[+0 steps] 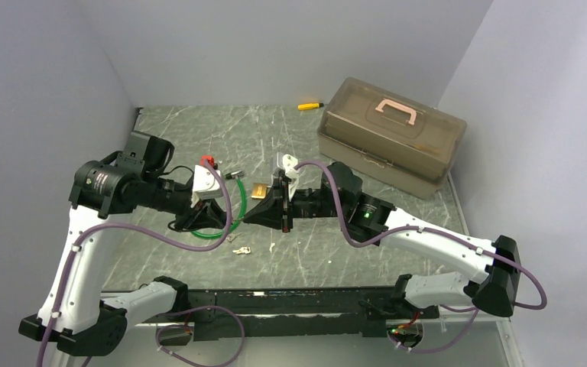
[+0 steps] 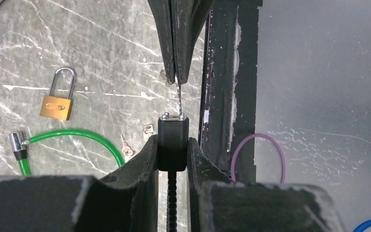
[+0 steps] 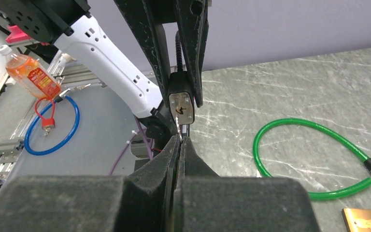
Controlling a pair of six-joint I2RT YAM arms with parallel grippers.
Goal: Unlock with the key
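Held in the air is a black lock body (image 2: 173, 152) on a black cord, with my left gripper shut on its sides. Opposite it, my right gripper is shut on a thin metal key (image 2: 179, 99). In the right wrist view the key (image 3: 178, 126) reaches from the fingertips to the slot in the lock's metal end plate (image 3: 181, 107). Whether its tip is inside the slot or just in front, I cannot tell. From above, the left gripper (image 1: 225, 222) and right gripper (image 1: 245, 221) face each other closely.
A brass padlock (image 2: 56, 107), a green cable lock (image 2: 77, 133) and several loose keys (image 1: 242, 250) lie on the marbled table below. At the back stand a brown toolbox (image 1: 390, 134) and a yellow-handled tool (image 1: 309, 106). Right of centre, the table is mostly clear.
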